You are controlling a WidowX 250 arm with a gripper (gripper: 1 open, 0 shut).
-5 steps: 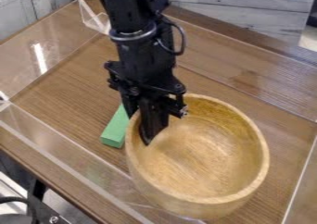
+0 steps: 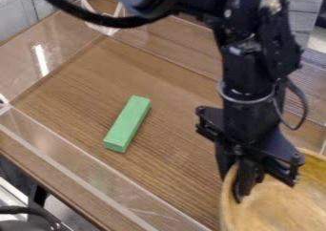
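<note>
The black robot arm fills the centre and right, with my gripper (image 2: 251, 166) low at the right, shut on the rim of a yellow-tan bowl (image 2: 283, 208). The bowl is cut off by the lower-right edges of the view; its far part is hidden behind the arm. A green block (image 2: 126, 124) lies on the wooden table (image 2: 76, 92), left of my gripper and apart from it.
The table's left side around the green block is clear. A transparent edge runs along the left and lower left, with black cables beyond it. A pale grey surface shows at the top right.
My gripper has moved right and toward the near side, carrying the bowl with it toward the lower-right corner. The green block is now fully uncovered.
</note>
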